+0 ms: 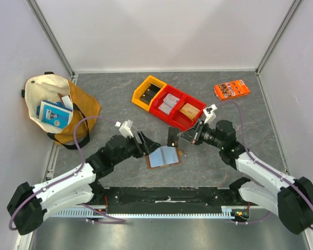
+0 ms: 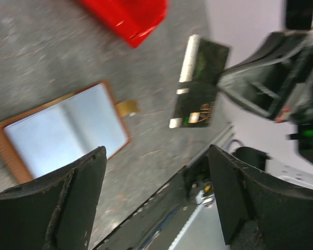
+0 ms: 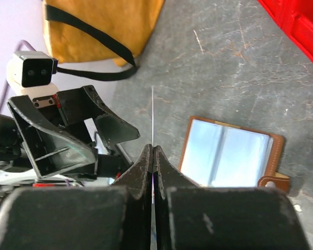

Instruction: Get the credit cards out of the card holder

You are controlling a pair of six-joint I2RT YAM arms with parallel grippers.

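The card holder [image 1: 164, 156] lies open on the floor mat, clear sleeves showing, brown border around them. A dark card hangs above and right of it, held in my right gripper [image 1: 179, 134]; in the right wrist view it shows edge-on as a thin line between the shut fingertips. My left gripper [image 1: 154, 146] stands open just left of the card, over the holder's left part, nothing between its fingers.
Red and yellow trays [image 1: 160, 102] with contents sit behind the holder. An orange pack [image 1: 231, 88] lies at back right, and a tan bag [image 1: 78, 114] at far left. The grey surface around the holder is mostly clear.
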